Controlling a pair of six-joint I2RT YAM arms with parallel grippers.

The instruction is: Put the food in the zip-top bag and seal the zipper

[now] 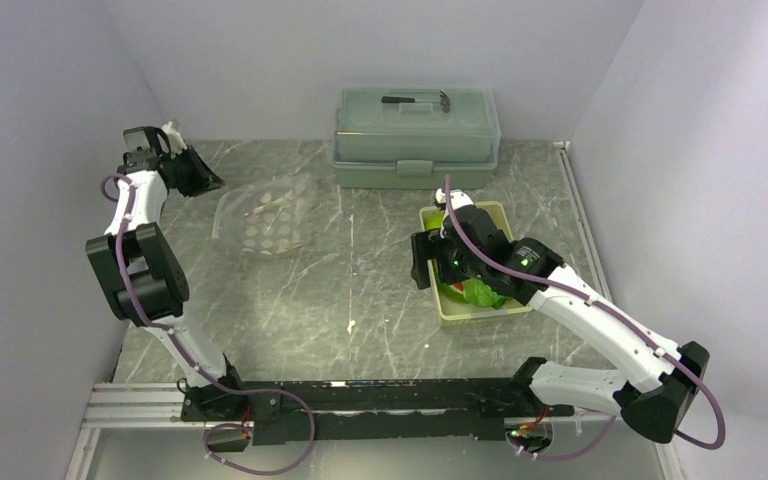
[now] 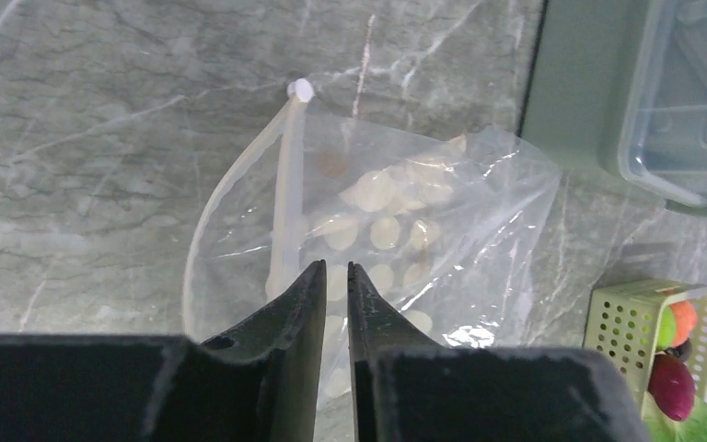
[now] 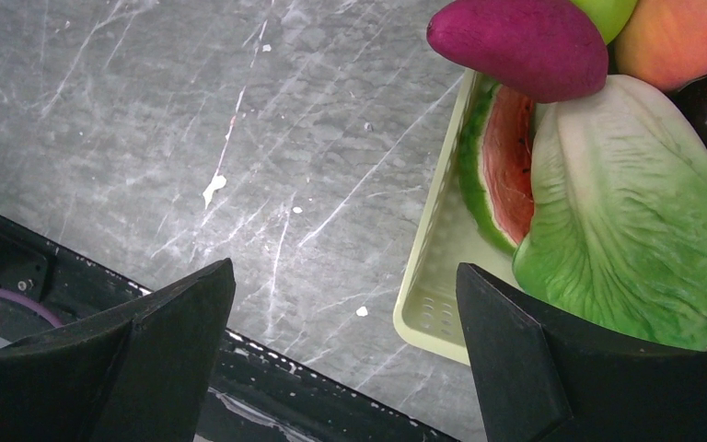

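Note:
The clear zip top bag (image 1: 266, 216) lies on the grey table at the left, with round holes or dots showing on it. In the left wrist view a white slider (image 2: 301, 90) sits at one end of its whitish zipper edge. My left gripper is above the bag, its fingers close together, and I see nothing between them. At the right, the yellow basket (image 3: 411, 299) holds food: a purple sweet potato (image 3: 520, 46), watermelon slice (image 3: 506, 166), leafy cabbage (image 3: 635, 221) and peach (image 3: 677, 41). My right gripper stands open over the basket's left side, empty.
A green lidded box (image 1: 415, 140) stands at the back, with a small black-handled tool (image 1: 418, 100) on its lid. The middle of the table is bare between bag and basket.

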